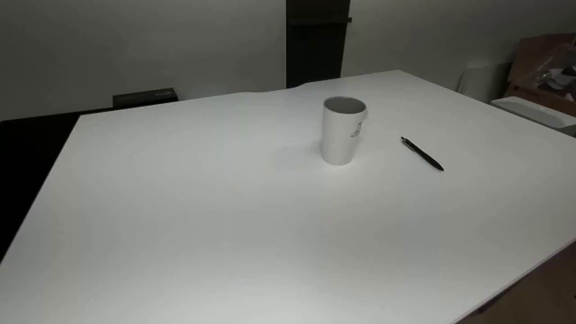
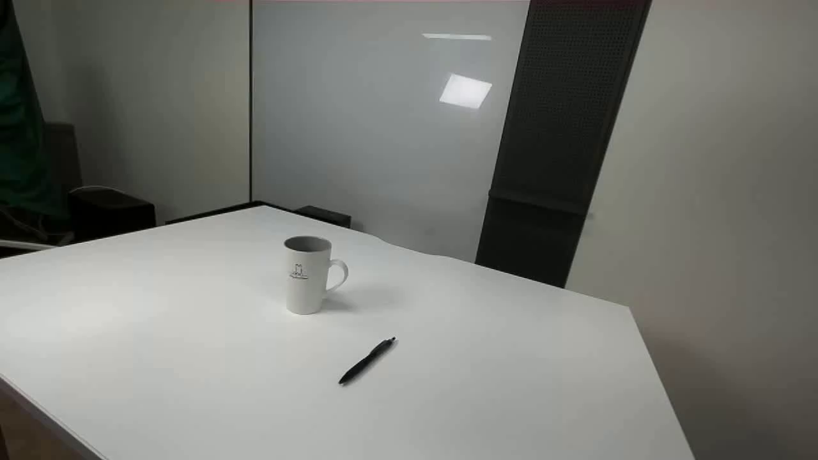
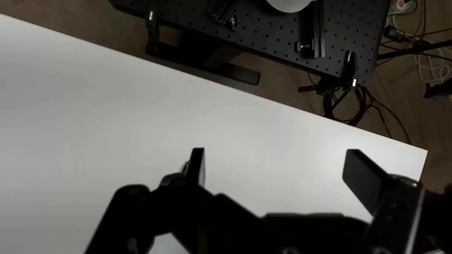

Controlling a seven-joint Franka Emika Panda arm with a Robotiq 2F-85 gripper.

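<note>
Upright on the white table point(image 1: 216, 216) stands a white mug point(image 1: 337, 135) with a grey inside and a small dark print. Its handle shows on the right side of the mug point(image 2: 305, 280) in exterior view 2. A black pen point(image 1: 422, 154) lies flat a short way from the mug; the same pen point(image 2: 367, 361) is nearer the camera in exterior view 2. My gripper is open in the wrist view, its fingers wide apart with nothing between them. Neither exterior view shows the arm, and neither mug nor pen can be made out in the wrist view.
Beyond the table's edge in the wrist view are a black perforated base plate point(image 3: 262, 31) and loose cables point(image 3: 364, 101). A white tray point(image 1: 534, 112) sits past the table's right side in exterior view 1. Most of the tabletop is bare.
</note>
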